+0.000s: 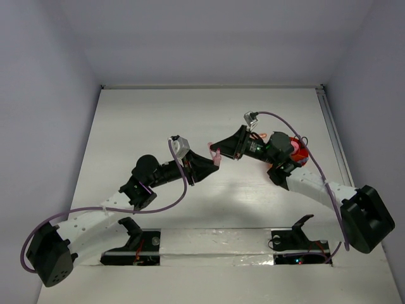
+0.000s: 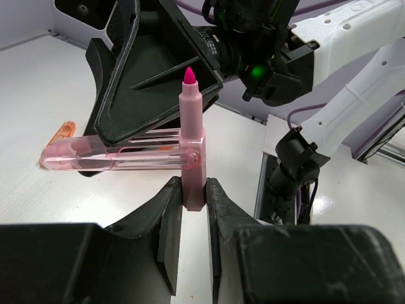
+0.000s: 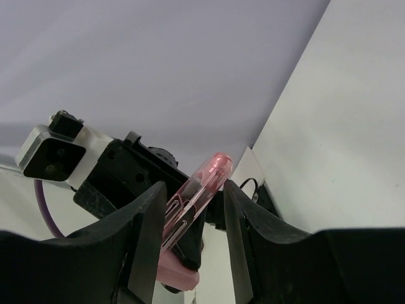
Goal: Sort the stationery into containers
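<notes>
A pink marker [image 2: 193, 145] with a bare bright pink tip stands upright in my left gripper, which is shut on its lower end. Across it lies a clear pink cap [image 2: 76, 155], its right end touching or overlapping the marker's side. My right gripper is around this cap [image 3: 209, 177], part open and not shut on it, with one end jutting past the fingertips. From above, left gripper [image 1: 214, 162] and right gripper [image 1: 215, 149] meet near the table's middle, the marker [image 1: 217, 158] between them. The right arm partly covers a red container [image 1: 304, 152].
An orange object [image 2: 64, 130] lies on the table behind the cap. Much of the white table [image 1: 152, 120] is clear. Walls [image 1: 202, 44] enclose the back and sides.
</notes>
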